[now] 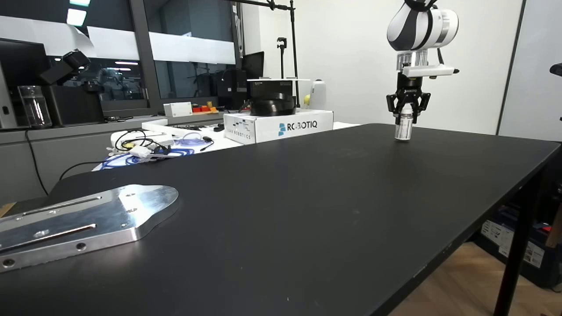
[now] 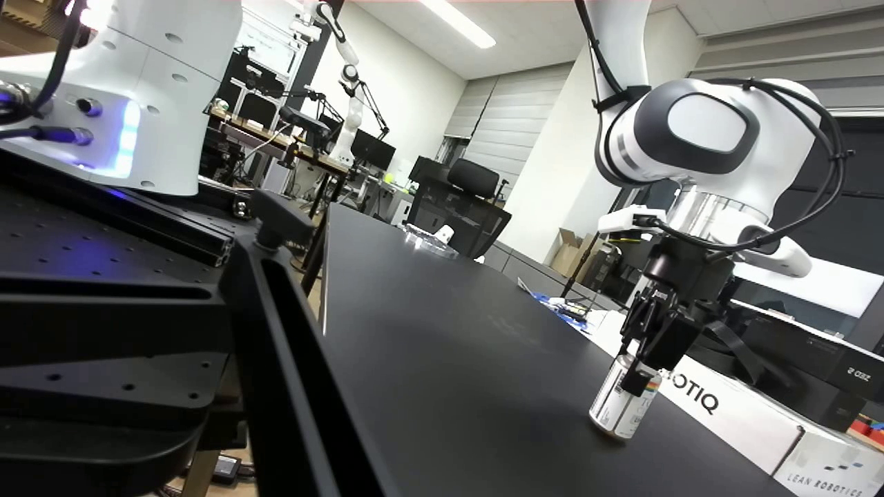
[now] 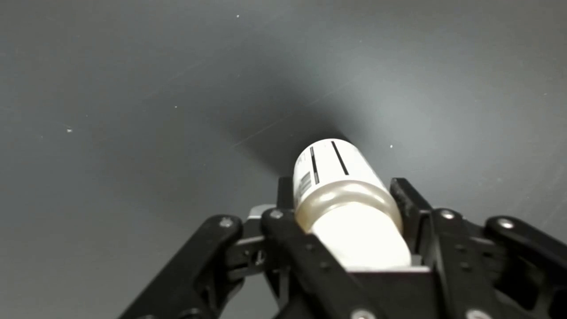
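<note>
A white, labelled bottle point(image 3: 333, 164) with a pale gold shoulder and a white cap point(image 3: 366, 234) is held between the black fingers in the wrist view. My gripper is shut on it near its upper part. In exterior view 1 the bottle point(image 1: 404, 128) hangs upright under the gripper point(image 1: 407, 109) at the table's far end. From exterior view 2, the bottle point(image 2: 621, 402) points down toward the black table, below the gripper point(image 2: 648, 352). Whether its base touches the surface I cannot tell.
The black table point(image 1: 295, 210) is mostly bare. A metal plate point(image 1: 95, 213) lies at its near left in exterior view 1. Beyond the left edge stand a white Robotiq box point(image 1: 287, 125) and a tangle of cables point(image 1: 153, 145).
</note>
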